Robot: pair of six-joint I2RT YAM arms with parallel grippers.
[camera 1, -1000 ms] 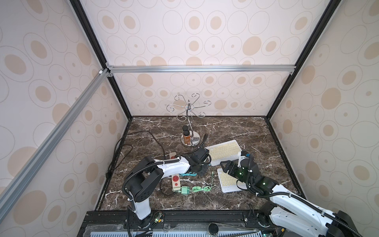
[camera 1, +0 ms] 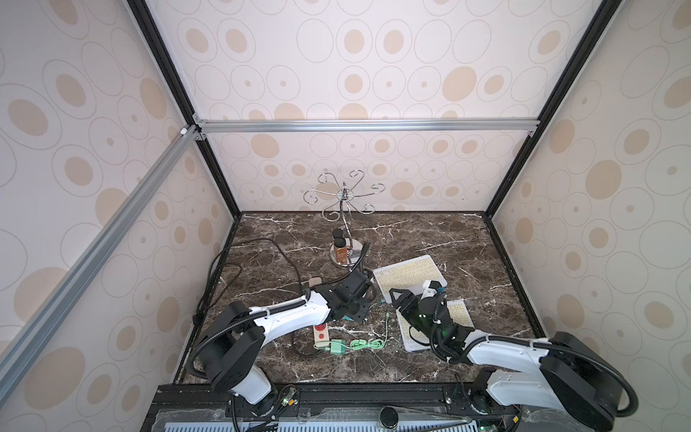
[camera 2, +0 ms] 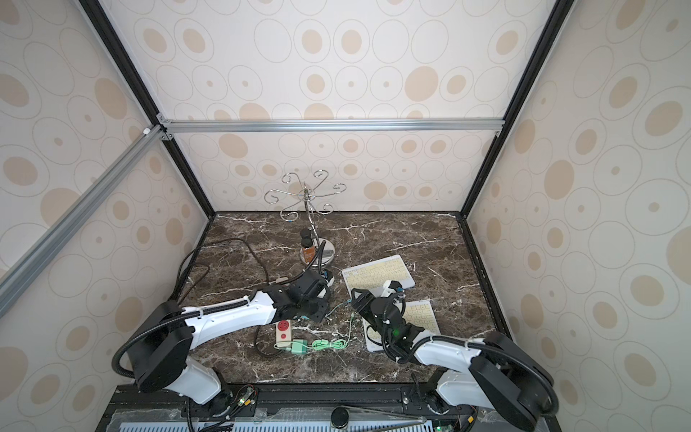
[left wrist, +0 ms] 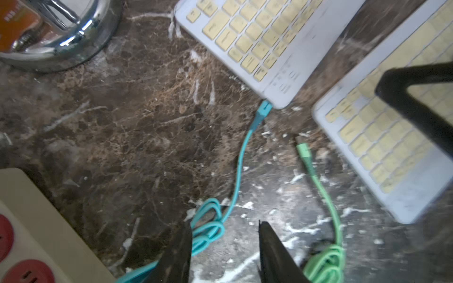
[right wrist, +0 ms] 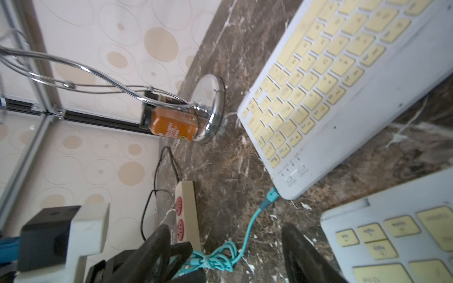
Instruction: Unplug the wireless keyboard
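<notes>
Two white keyboards with cream keys lie on the table: the rear one [camera 1: 410,273] and the front one [camera 1: 460,314]. A teal cable's plug meets the corner of the rear keyboard; the plug also shows in the right wrist view [right wrist: 272,194]. Lying loose on the marble is the green cable's end [left wrist: 304,151], apart from the front keyboard [left wrist: 391,141]. My left gripper is open above the coiled teal cable [left wrist: 207,226], nothing between its fingers. Over the gap beside both keyboards, my right gripper stands open and empty.
A beige power strip [camera 1: 321,334] with red sockets lies beside the green charger [camera 1: 337,347]. Behind stands a chrome rack [camera 1: 344,194] with an orange bottle [camera 1: 340,252] at its base. The right rear table is clear.
My left gripper has drawn back leftward from the rear keyboard. The right gripper swung left. The rear keyboard has stayed where it was.
</notes>
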